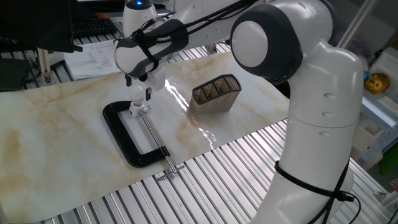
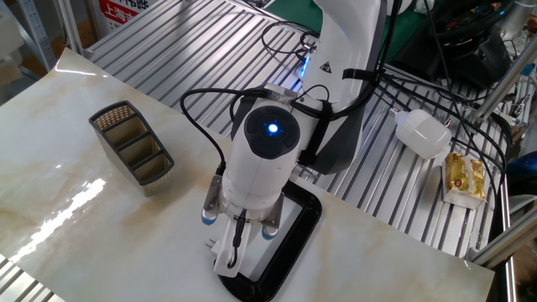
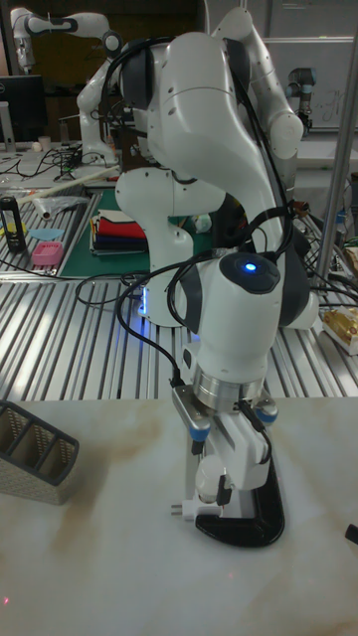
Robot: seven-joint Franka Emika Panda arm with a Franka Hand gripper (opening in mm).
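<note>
A black C-shaped clamp (image 1: 125, 138) lies flat on the marble-patterned sheet, its metal screw (image 1: 153, 135) spanning the open side. My gripper (image 3: 219, 498) points down at the clamp's far end in exterior view 1. A small white piece (image 1: 140, 111) with short prongs, visible in exterior view 3, sits low by the fingertips at that end. Whether the fingers are closed around this piece cannot be made out. In exterior view 2 the wrist covers part of the clamp. A grey-brown perforated holder (image 1: 216, 95) with open compartments stands upright, apart from the gripper.
Ribbed metal decking (image 1: 208, 185) borders the marble sheet (image 1: 56, 155) on the robot's side. Exterior view 2 shows a white bulb-shaped object (image 2: 422, 134) and a gold-topped box (image 2: 464, 179) on the decking. Bare sheet lies left of the clamp in exterior view 1.
</note>
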